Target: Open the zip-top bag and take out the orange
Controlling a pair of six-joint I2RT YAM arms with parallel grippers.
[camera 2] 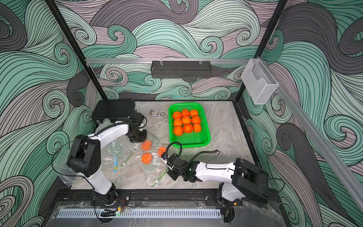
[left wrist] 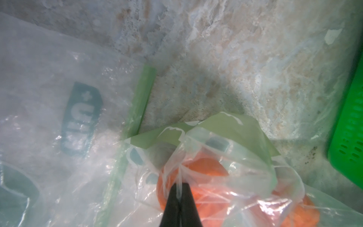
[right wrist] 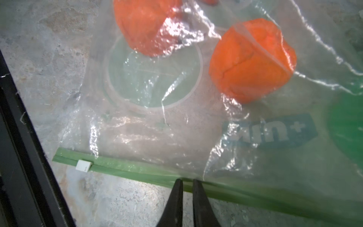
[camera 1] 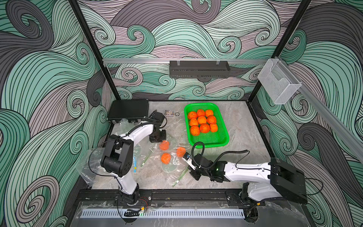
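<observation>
A clear zip bag (camera 1: pixel 174 166) lies flat on the table with three oranges inside, among them one orange (camera 1: pixel 165 158) near its middle. Its green zip strip (right wrist: pixel 128 170) runs across the right wrist view, with a white slider (right wrist: pixel 83 165) towards the left end. My right gripper has its fingertips on that strip, a narrow gap between them, and the strip's edge is pinched there. At the far-left side of the bag, my left gripper is shut; folds of thin film converge at its tips, above an orange (left wrist: pixel 204 185).
A green basket (camera 1: pixel 223 140) holding several oranges stands behind and right of the bag. Another clear bag (left wrist: pixel 75 49) with a green strip lies left of it, under my left arm. A black box (camera 1: pixel 128 109) sits at the back left. The right side of the table is clear.
</observation>
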